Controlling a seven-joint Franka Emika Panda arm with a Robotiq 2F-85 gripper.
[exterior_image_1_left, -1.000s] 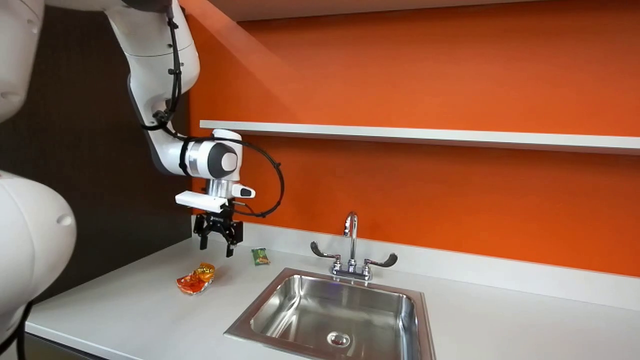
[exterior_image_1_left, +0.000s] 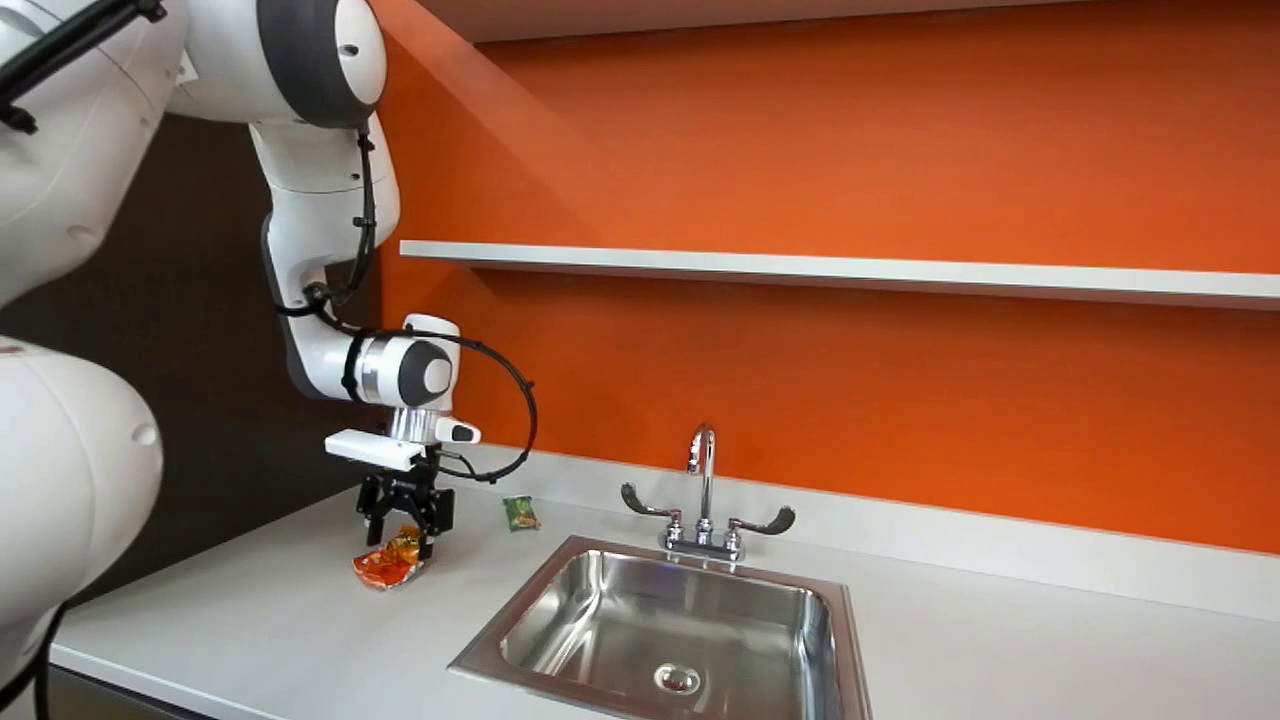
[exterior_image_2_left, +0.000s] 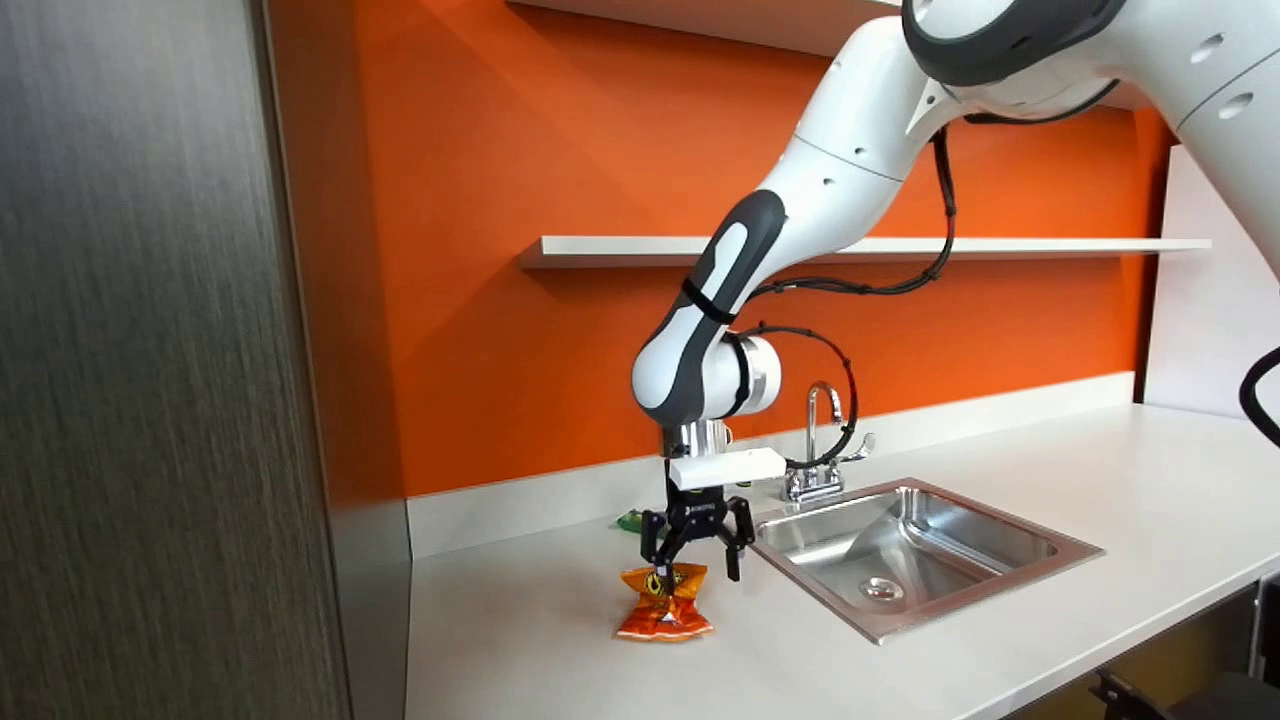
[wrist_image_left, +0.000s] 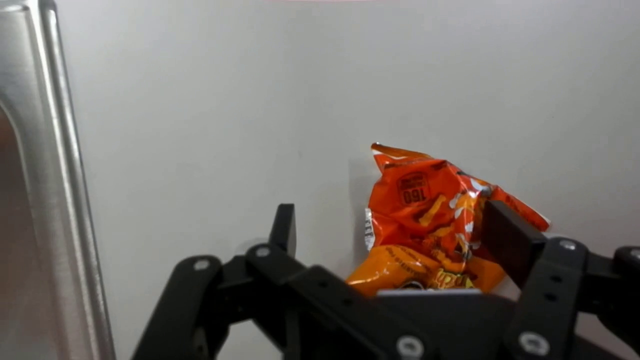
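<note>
A crumpled orange-red snack bag (exterior_image_1_left: 384, 565) lies on the counter left of the sink. Just above it my gripper (exterior_image_1_left: 401, 540) points down, its fingers wide apart. In the wrist view the bag (wrist_image_left: 423, 210) sits toward the right side of the gap. One black finger (wrist_image_left: 507, 237) overlaps the bag's right edge, while the other finger (wrist_image_left: 284, 229) is over bare counter, clear of the bag's left side. Whether the overlapping finger touches the bag, I cannot tell. Part of the bag is hidden behind the gripper body.
A small green packet (exterior_image_1_left: 521, 514) lies near the back wall. To the right is a steel sink (exterior_image_1_left: 528, 590) with a faucet (exterior_image_1_left: 705, 480) behind it. A dark panel (exterior_image_2_left: 168, 360) closes off the left. The front of the counter (exterior_image_1_left: 240, 624) is bare.
My gripper has come down and slightly left in exterior view 1, from well above the counter to the bag. The bag and the green packet lie where they were.
</note>
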